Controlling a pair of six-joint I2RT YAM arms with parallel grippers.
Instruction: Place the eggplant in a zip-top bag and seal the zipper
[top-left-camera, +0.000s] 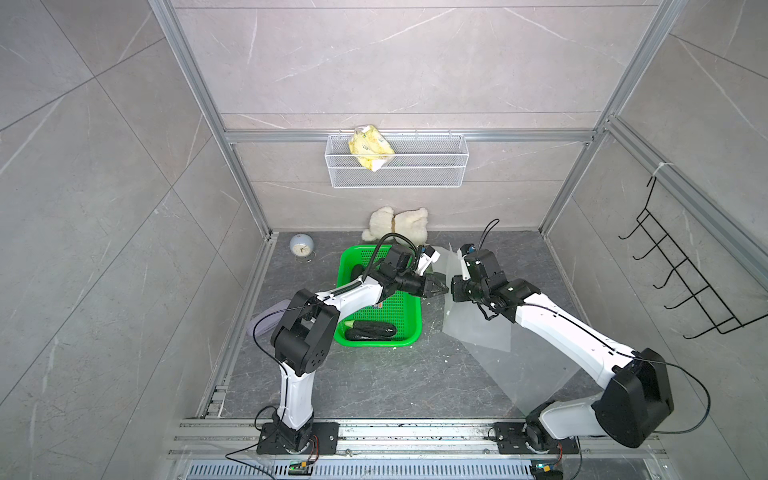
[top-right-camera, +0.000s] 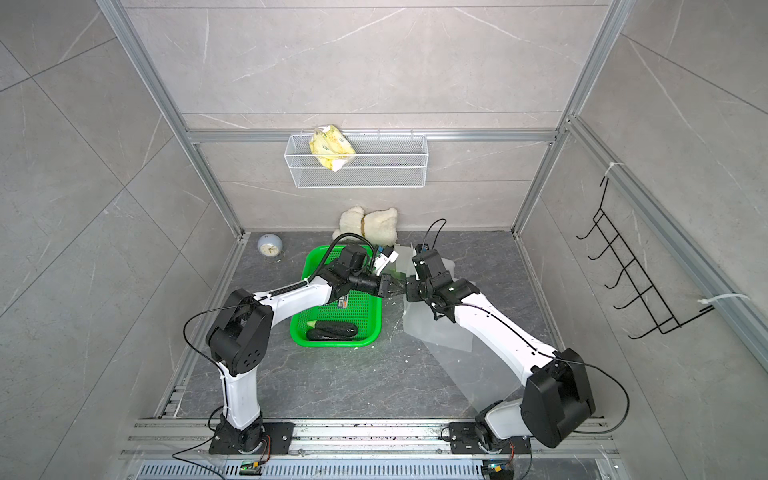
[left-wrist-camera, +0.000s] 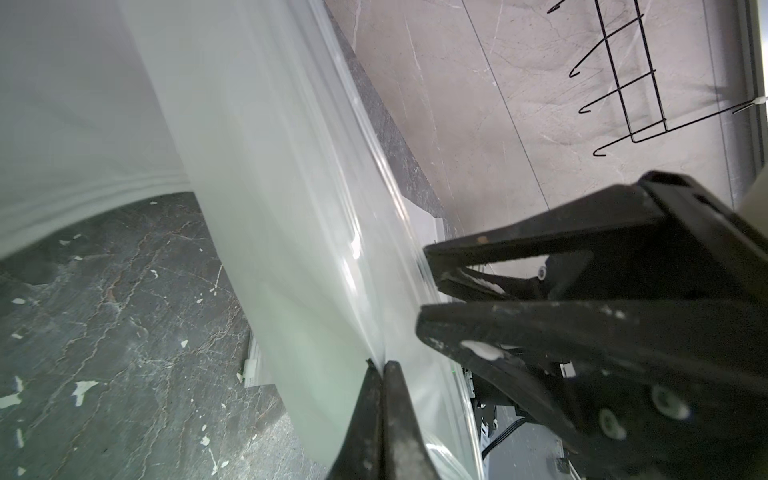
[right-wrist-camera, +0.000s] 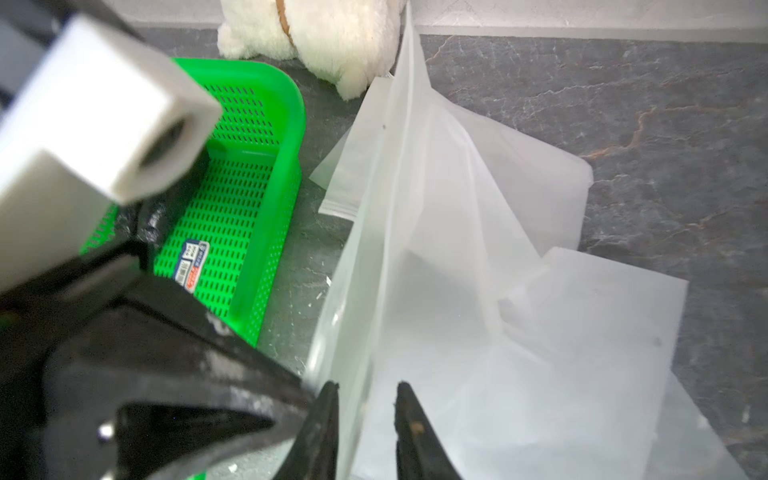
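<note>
A translucent zip bag (right-wrist-camera: 432, 304) is pulled up between my two grippers over further bags (top-left-camera: 512, 376) spread on the table. My left gripper is shut on the bag's film, which gathers at its fingertips. My right gripper is part open at the upright edge of the bag, close beside the left one; whether film lies between its fingers is unclear. Dark eggplants (top-left-camera: 372, 328) lie in the green basket (top-left-camera: 412, 336) on the left.
A white plush toy (right-wrist-camera: 344, 40) lies behind the basket. A small silver round object (top-left-camera: 301, 244) stands at the back left. A wire rack (top-left-camera: 688, 272) hangs on the right wall. Bare table is free in front of the basket.
</note>
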